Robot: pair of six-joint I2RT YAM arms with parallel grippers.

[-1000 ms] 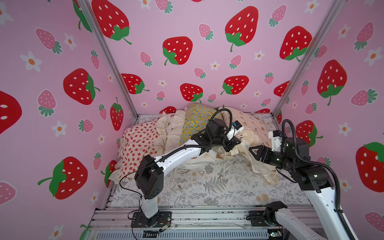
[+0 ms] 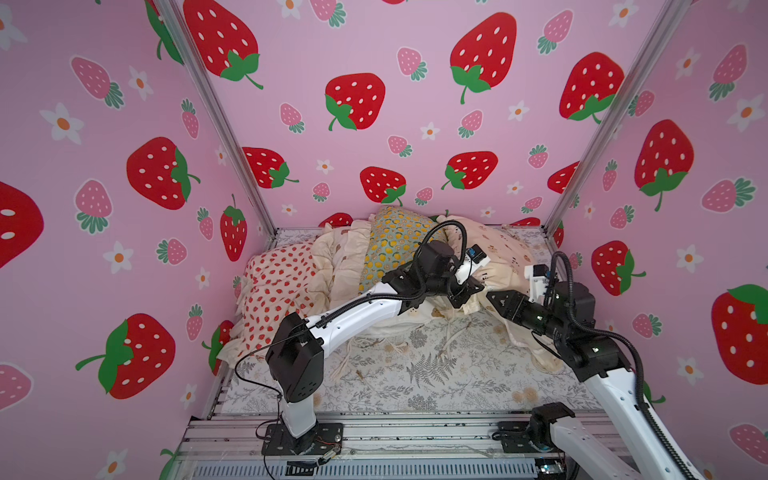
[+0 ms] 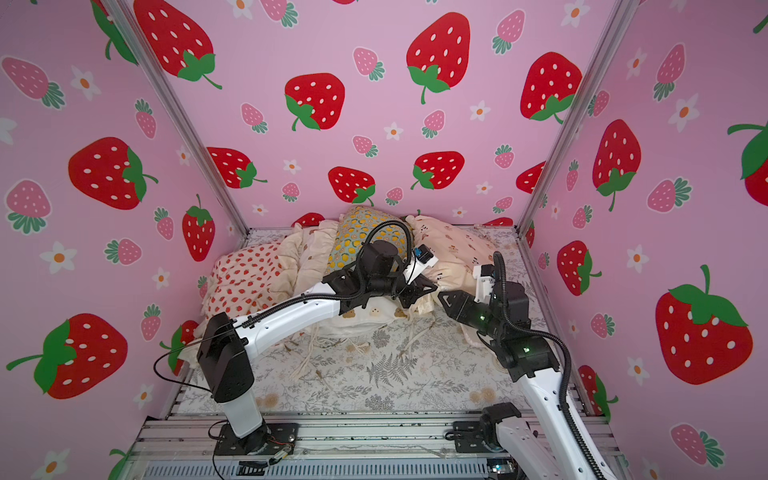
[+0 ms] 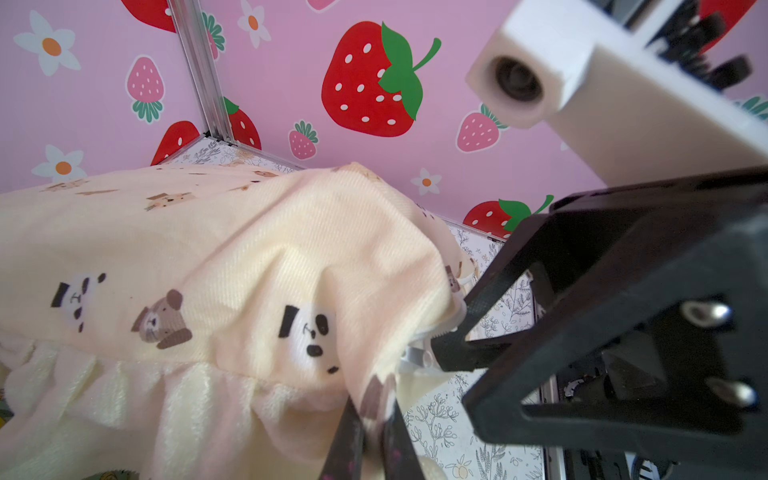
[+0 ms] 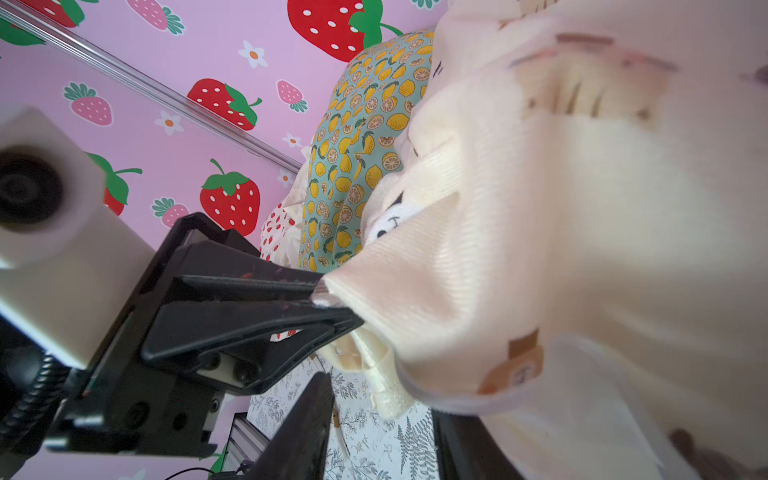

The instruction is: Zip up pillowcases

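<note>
A cream pillowcase with animal faces (image 4: 224, 256) and a ruffled edge lies at the right of the pile. My left gripper is shut on a fold of its fabric, beside what looks like a pale zipper edge (image 4: 424, 332). My right gripper is part open just below that held edge, with cloth above and between its fingertips' line of sight; whether it touches is unclear. In the right wrist view the black body of the left gripper sits at the held corner.
A lemon-print pillow (image 2: 392, 232) stands behind, with a strawberry-print pillow (image 2: 280, 280) at the left. The patterned mattress (image 2: 432, 376) is clear along the front. Pink walls enclose three sides.
My right gripper has moved left, toward my left gripper and the held cloth. The left gripper has stayed nearly still.
</note>
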